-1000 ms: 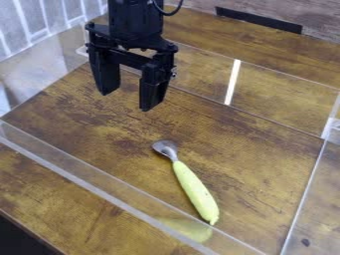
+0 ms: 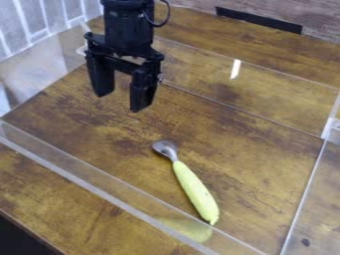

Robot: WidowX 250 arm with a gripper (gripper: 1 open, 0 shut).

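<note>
My black gripper hangs over the back-left part of the wooden surface, open, its two dark fingers apart with nothing seen between them. Toward the front right of it lies a utensil with a long pale yellow-green handle and a small metal head pointing toward the back left, well apart from the gripper.
Clear plastic walls border the wooden workspace on the sides, front and back. The wood around the utensil is bare. A white brick wall stands at the back left.
My gripper has shifted slightly toward the back left and appears smaller, farther from the camera. The utensil has not moved.
</note>
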